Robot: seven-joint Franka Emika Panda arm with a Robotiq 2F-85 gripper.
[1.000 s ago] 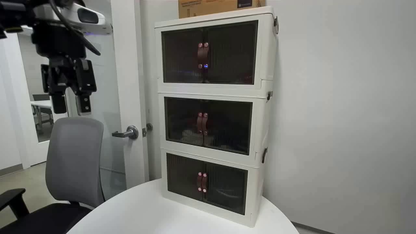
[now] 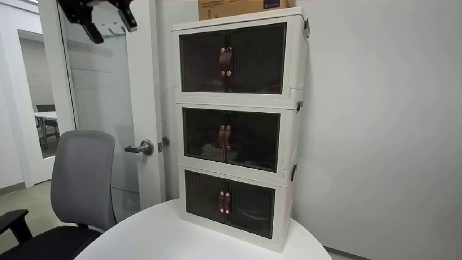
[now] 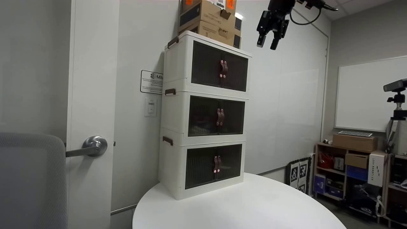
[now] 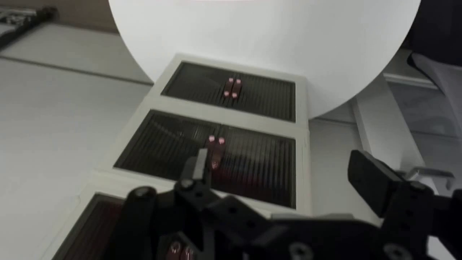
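Note:
A white cabinet (image 2: pixel 237 100) of three stacked units stands on a round white table (image 2: pixel 160 236). Each unit has a pair of dark ribbed doors with brown strap handles at the middle; all the doors look closed. My gripper (image 2: pixel 113 38) is open at the top left of exterior view 1, with nothing between its fingers. In exterior view 2 the gripper (image 3: pixel 267 45) hangs up high, level with the boxes on the top unit (image 3: pixel 220 65) and apart from them. The wrist view looks down over the doors past the two spread fingers; the middle handles (image 4: pixel 215 152) appear near one fingertip.
Cardboard boxes (image 3: pixel 213 23) rest on top of the cabinet. A grey chair (image 2: pixel 82 177) and a door with a lever handle (image 2: pixel 140 147) stand to the left in exterior view 1. The tabletop in front of the cabinet is bare.
In exterior view 1 my gripper has risen and shifted a little to the right, now partly cut off by the top edge. It was open before too. The cabinet has not moved.

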